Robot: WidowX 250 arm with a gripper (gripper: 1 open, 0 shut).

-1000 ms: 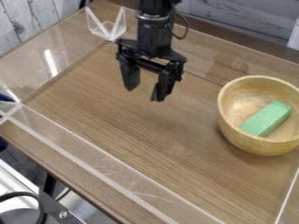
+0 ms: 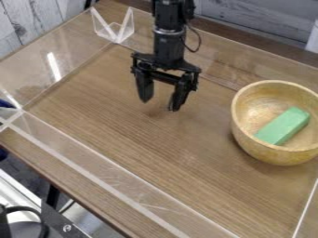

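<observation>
My black gripper [image 2: 165,82] hangs over the upper middle of the wooden table, its two fingers spread apart with nothing seen between them. To its right stands a round tan bowl [image 2: 248,139] with a green block [image 2: 284,126] lying inside it.
The wooden table [image 2: 137,167] is clear in the middle and front. A small clear plastic or white object [image 2: 112,26] sits at the back left. Cables lie at the lower left edge, and walls border the upper left.
My gripper has moved back, away from the camera, and looks smaller now. The bowl and green block have stayed in place.
</observation>
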